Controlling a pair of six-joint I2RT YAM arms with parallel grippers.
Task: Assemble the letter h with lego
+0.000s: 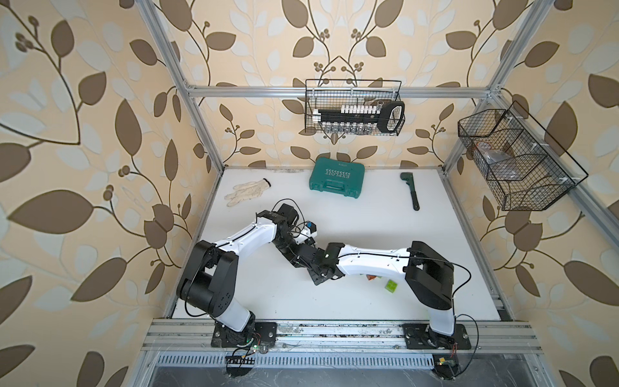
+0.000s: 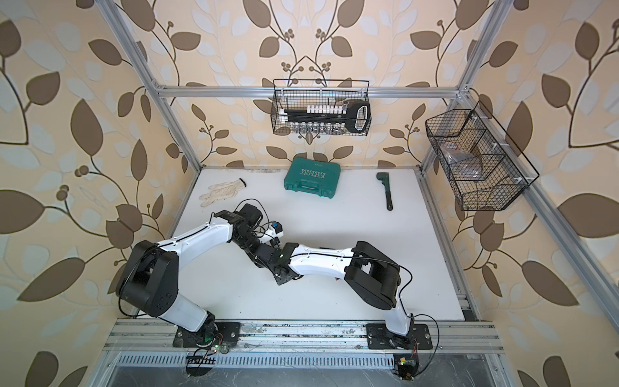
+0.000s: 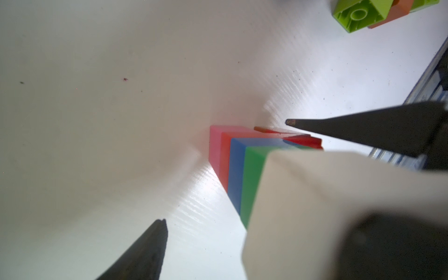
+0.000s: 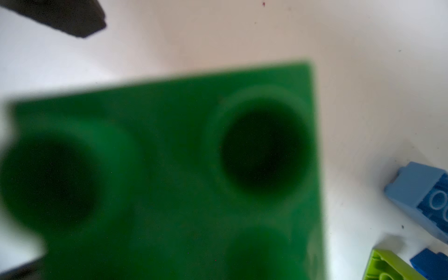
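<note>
A row of joined bricks shows in the left wrist view: pink [image 3: 214,144], orange-red [image 3: 225,161], blue [image 3: 236,172] and green [image 3: 252,182]. A pale block-like shape [image 3: 298,210] covers its near end, and a red piece [image 3: 305,140] lies at its side. Dark fingers [image 3: 144,256] are apart from the row on both sides. My left gripper [image 1: 290,256] and right gripper [image 1: 316,274] meet mid-table, their tips hidden from above. A blurred green brick [image 4: 186,196] fills much of the right wrist view, with a dark fingertip [image 4: 79,21] clear of it. Whether my right gripper holds bricks cannot be told.
Loose bricks lie right of the grippers: lime [image 1: 391,285], lime with orange [image 3: 364,14], light blue [image 4: 415,186] and dark blue [image 4: 431,263]. Farther back are a green case [image 1: 336,177], a glove [image 1: 248,191] and a wrench [image 1: 410,190]. Much of the table is bare.
</note>
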